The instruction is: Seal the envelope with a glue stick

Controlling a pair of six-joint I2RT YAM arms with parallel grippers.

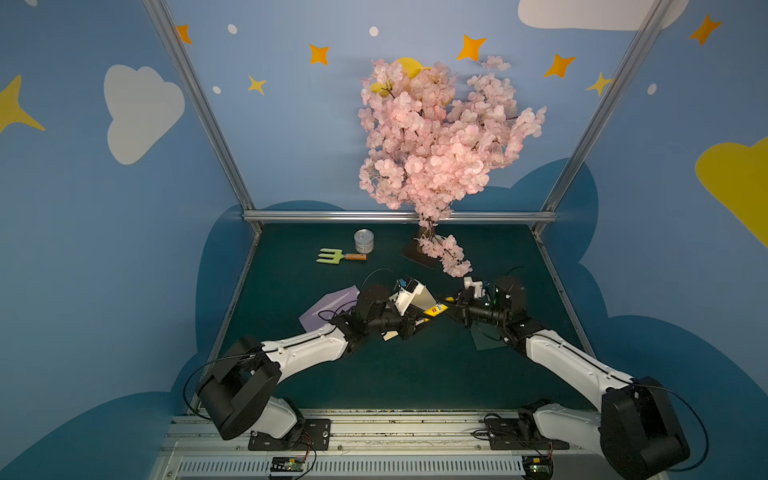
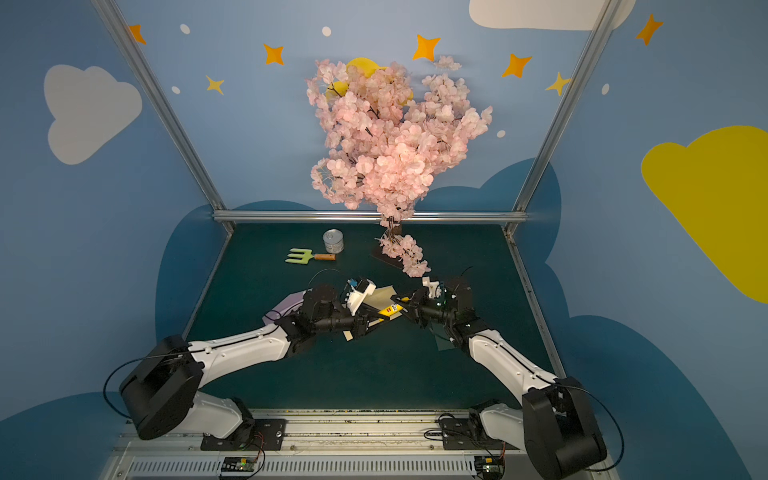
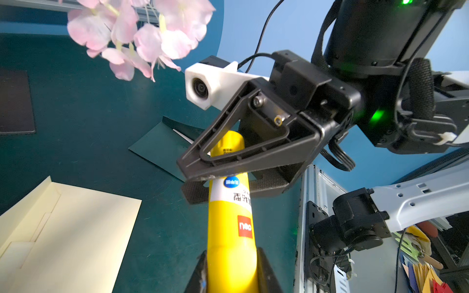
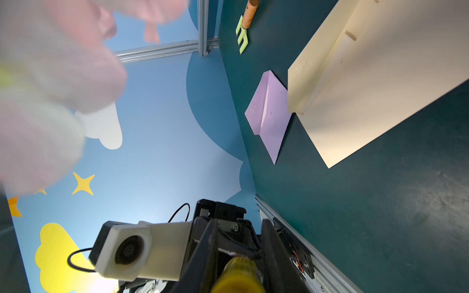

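Note:
A yellow glue stick [image 3: 231, 219] with a white-and-red label spans the gap between my two grippers, above the table. Its far end sits in my right gripper [image 1: 453, 302], which is shut on it; in the right wrist view only the blurred yellow end shows. At the near end, the fingers of my left gripper flank the barrel closely on both sides; whether they press on it cannot be told. Below lies the cream envelope [image 4: 386, 92], its flap [image 3: 25, 207] folded open, partly hidden under the left arm in the top views.
A purple envelope [image 4: 276, 109] lies to the left, a dark green one [image 3: 158, 146] to the right. Behind are a tin can [image 1: 364, 241], a small garden fork [image 1: 344, 256] and pink blossom branches [image 1: 448, 256] hanging low. The front of the table is clear.

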